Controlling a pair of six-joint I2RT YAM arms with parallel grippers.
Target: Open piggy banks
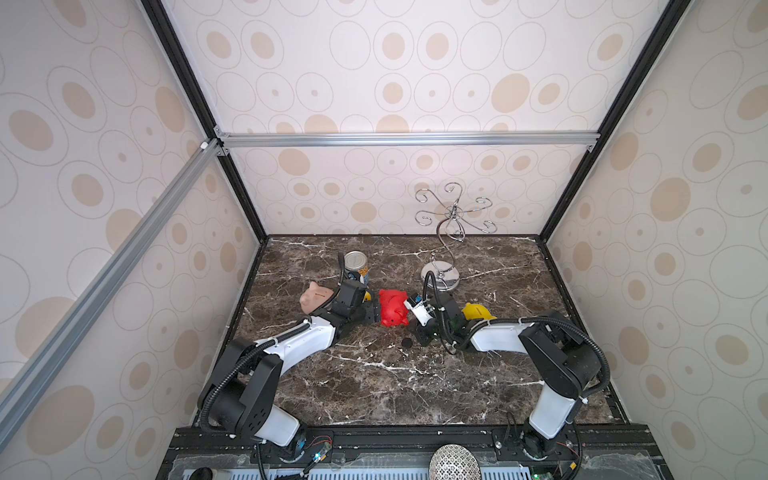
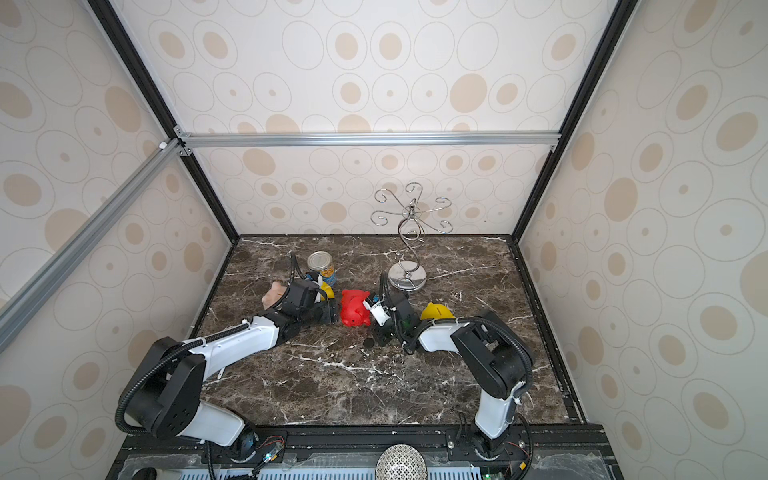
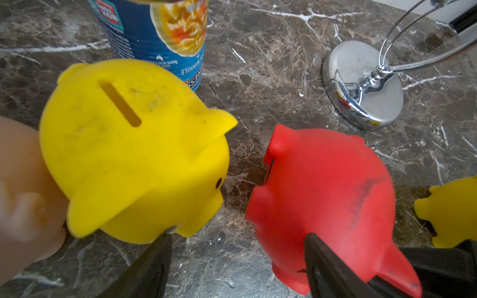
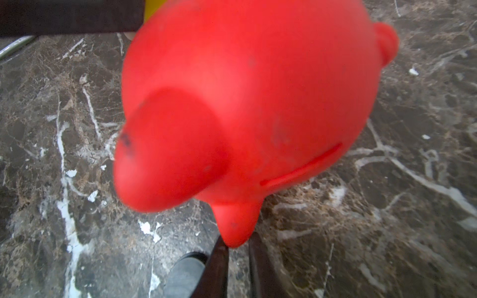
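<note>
A red piggy bank (image 1: 393, 307) lies tipped on the marble table between my grippers; the left wrist view shows it beside a yellow piggy bank (image 3: 134, 149). My left gripper is part open over the gap between these two, with nothing visible gripped. In the right wrist view, my right gripper has its fingertips slightly apart at the red bank's ear; whether they grip it is unclear. A small black disc (image 1: 406, 341) lies just in front. A pink piggy bank (image 1: 315, 297) stands at left, another yellow one (image 1: 477, 311) at right.
A soup can (image 1: 355, 261) stands behind the banks, and a chrome scroll stand (image 1: 440, 274) at back centre-right. The front of the table is mostly clear.
</note>
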